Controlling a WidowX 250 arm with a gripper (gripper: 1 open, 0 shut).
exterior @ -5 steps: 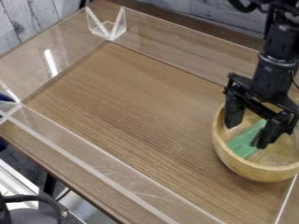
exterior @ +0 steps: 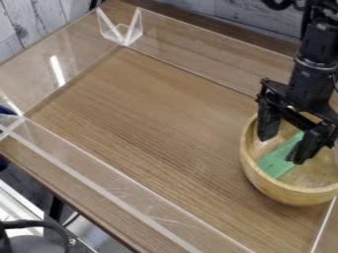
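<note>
My black gripper [exterior: 286,135] reaches down from the upper right into a wooden bowl [exterior: 258,178] at the right side of the table. Its two dark fingers stand apart over a green object [exterior: 280,161] lying in the bowl. The fingers hide part of that object, and I cannot tell whether they touch it.
The wooden table [exterior: 138,119] is mostly bare to the left and middle, with clear strips along its edges. A small white angular piece [exterior: 122,30] stands at the back left. A dark object [exterior: 27,239] sits at the lower left corner.
The arm and gripper have shifted very slightly over the bowl; the bowl and green object look unchanged.
</note>
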